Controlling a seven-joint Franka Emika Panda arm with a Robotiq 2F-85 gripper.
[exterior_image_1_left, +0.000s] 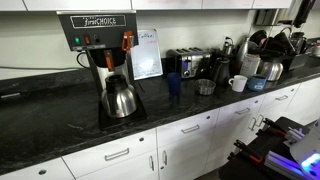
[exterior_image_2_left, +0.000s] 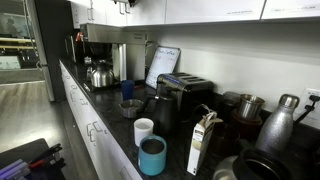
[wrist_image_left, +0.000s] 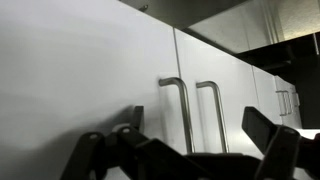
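In the wrist view my gripper is open, its dark fingers spread wide with nothing between them. Beyond it are two white cabinet doors, each with a curved metal handle. The left handle and the right handle show in the gap between the fingers, either side of the seam. Whether the fingers touch the doors cannot be told. Neither exterior view shows the fingers clearly.
A coffee machine with a steel carafe stands on the black counter. Farther right are a toaster, a blue cup, a glass bowl and a white mug. A teal mug sits near the counter's front edge.
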